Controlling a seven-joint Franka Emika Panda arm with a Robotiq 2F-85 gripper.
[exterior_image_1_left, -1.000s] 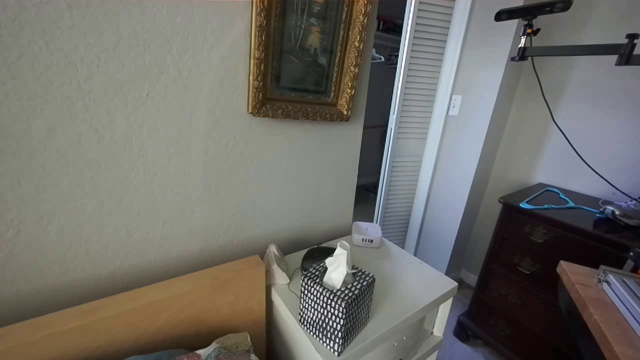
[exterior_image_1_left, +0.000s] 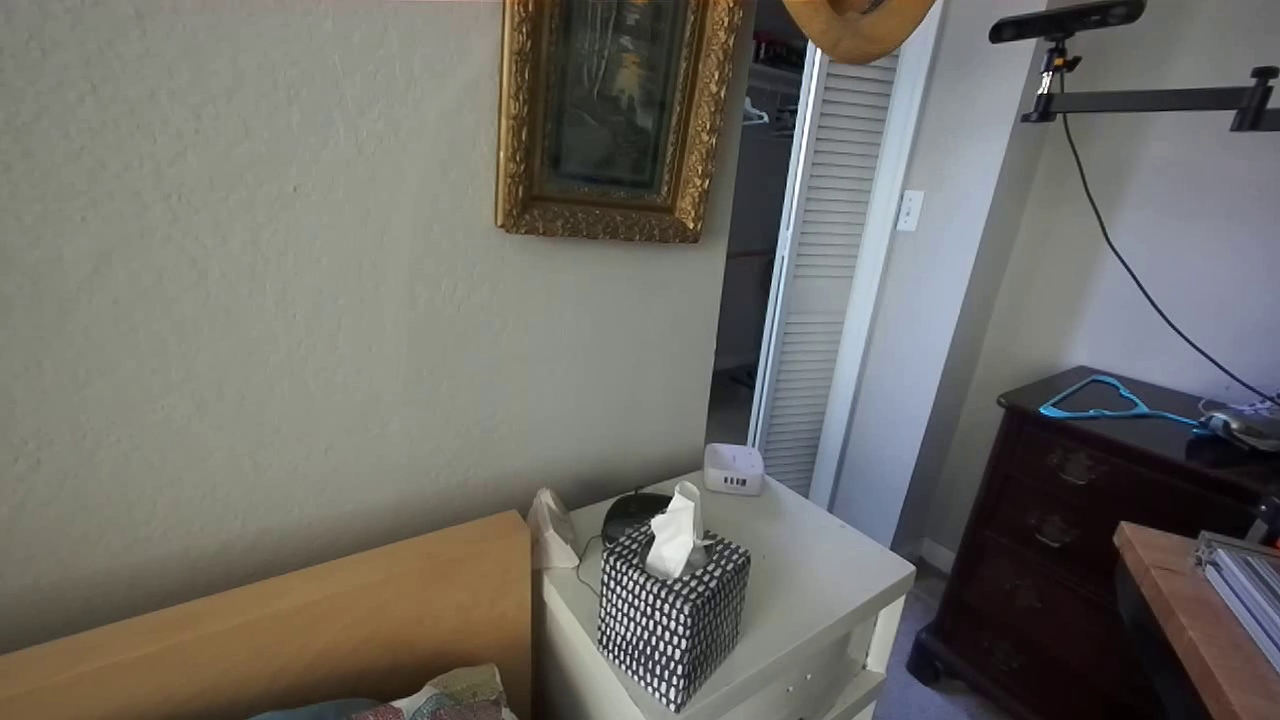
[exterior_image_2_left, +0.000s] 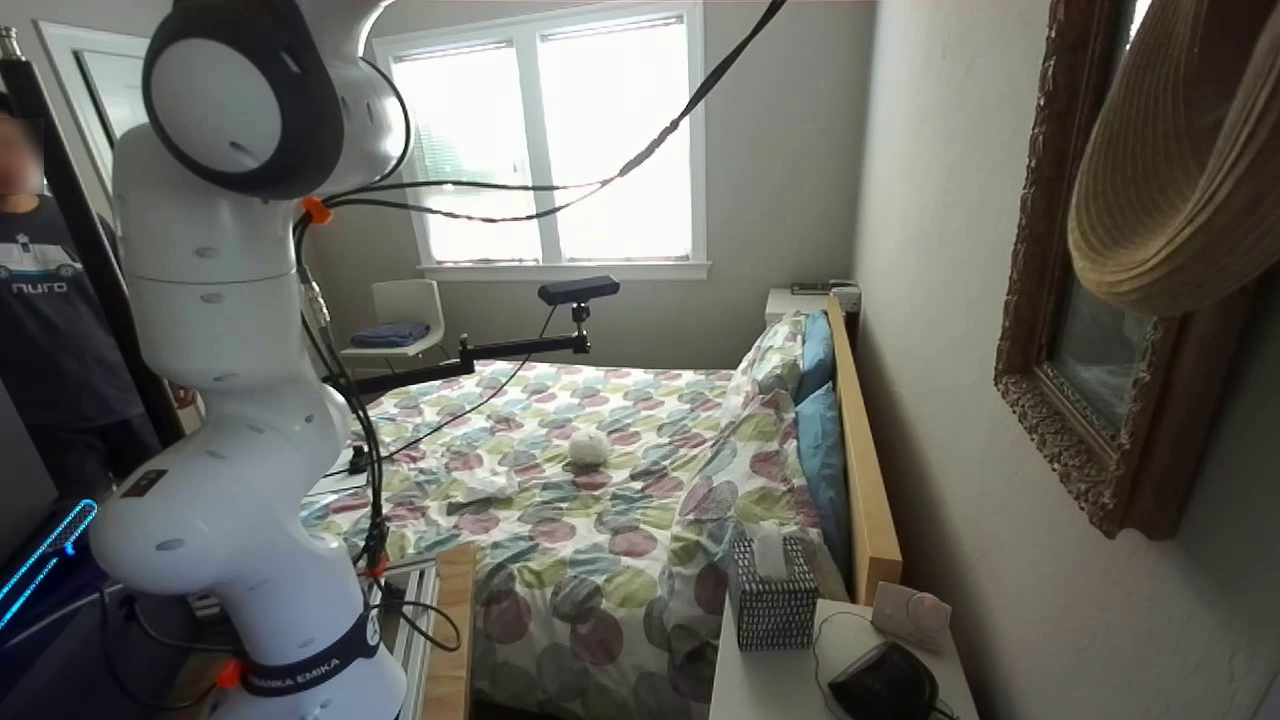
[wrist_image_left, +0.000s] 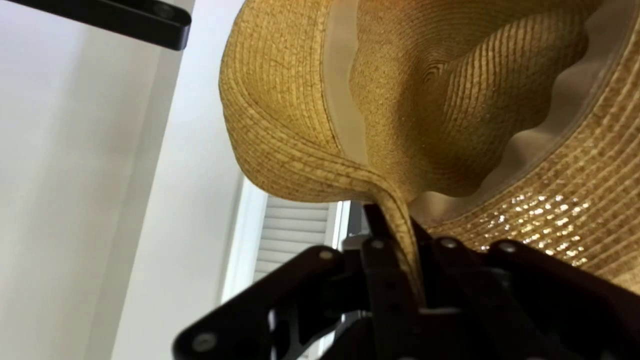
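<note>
A tan woven straw hat (wrist_image_left: 282, 120) fills much of the wrist view, its hollow inner side facing the camera. My gripper is shut on the hat's brim, which runs down between the dark fingers and folds there. In exterior view 1 only the lower edge of the hat (exterior_image_1_left: 858, 36) shows at the top, in front of the closet doorway. From the other side, in exterior view 2, the hat (exterior_image_2_left: 1170, 204) hangs at the upper right, in front of part of the gold picture frame. My gripper is out of sight in both exterior views.
The ornate picture frame (exterior_image_1_left: 600, 223) hangs on the wall near the hat. Below stands a white nightstand (exterior_image_1_left: 828, 564) with a patterned tissue box (exterior_image_1_left: 674, 612) on it. A camera on a boom (exterior_image_1_left: 1140, 102) juts in from the right. The robot arm (exterior_image_2_left: 216, 348) stands beside the bed.
The hat has come into exterior view 1 at the top, lowering into the picture; a second ago it was not visible there. The furniture stands unchanged.
</note>
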